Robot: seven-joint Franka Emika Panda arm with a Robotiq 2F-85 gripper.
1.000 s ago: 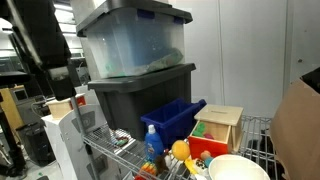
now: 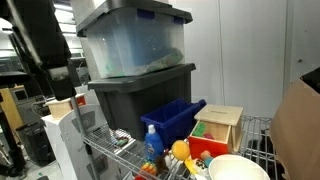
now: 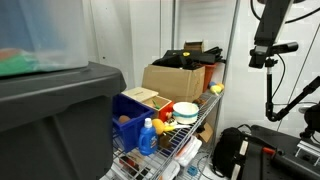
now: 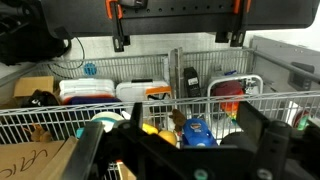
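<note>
My gripper hangs high beside the wire shelf, its two dark fingers wide apart at the bottom of the wrist view with nothing between them. In exterior view 1 the dark arm end (image 2: 42, 40) fills the upper left, well away from the objects. A blue bottle (image 2: 152, 143) stands on the wire shelf, with an orange ball (image 2: 180, 150) to its right. Behind them are a blue bin (image 2: 174, 122) and a wooden box (image 2: 217, 122). A white bowl (image 2: 237, 168) sits at the front.
A black tote (image 2: 145, 100) with a clear bin (image 2: 135, 45) on top stands at the back left. Cardboard boxes (image 3: 175, 85) occupy the shelf's far end in exterior view 2. Wire rims (image 4: 60, 112) edge the shelf. Open floor (image 3: 225, 115) lies beside it.
</note>
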